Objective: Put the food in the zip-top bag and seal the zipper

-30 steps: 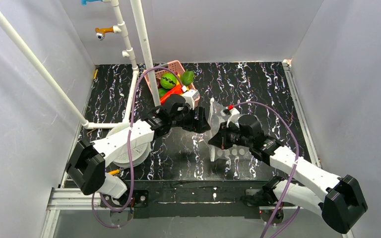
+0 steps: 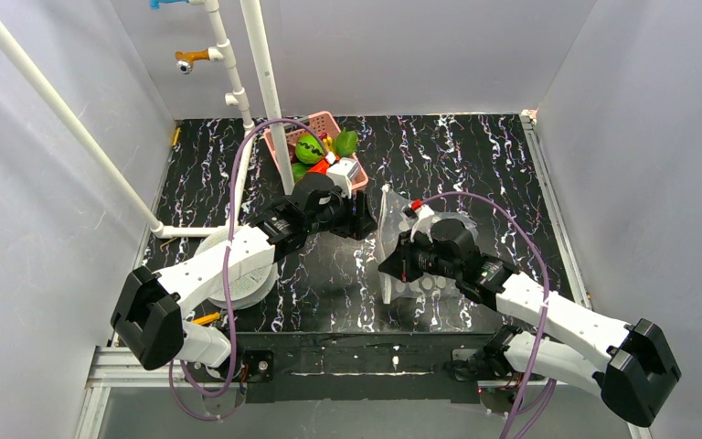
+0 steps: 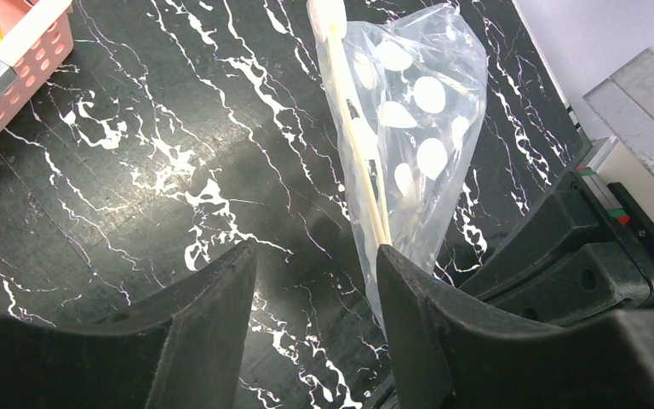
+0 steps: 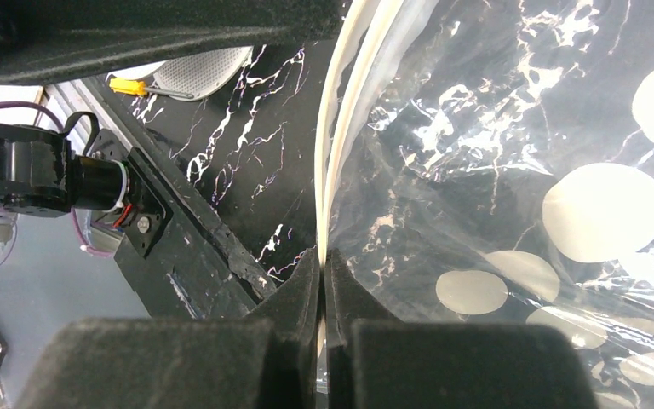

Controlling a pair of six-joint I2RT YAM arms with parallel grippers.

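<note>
The clear zip top bag with white spots lies on the black marble counter, its zipper strip running lengthwise. My right gripper is shut on the zipper edge, seen running between its fingertips in the right wrist view. My left gripper is held just left of and above the bag; in the left wrist view its fingers stand apart with the counter between them, and I see nothing held. The food, a watermelon and other pieces, sits in the pink basket at the back.
White pipes rise left of the basket. A round white plate and a yellow screwdriver lie at the front left. The counter's back right is clear.
My left gripper has moved up and slightly left, away from the front. My right gripper has shifted slightly left with the zipper edge in it.
</note>
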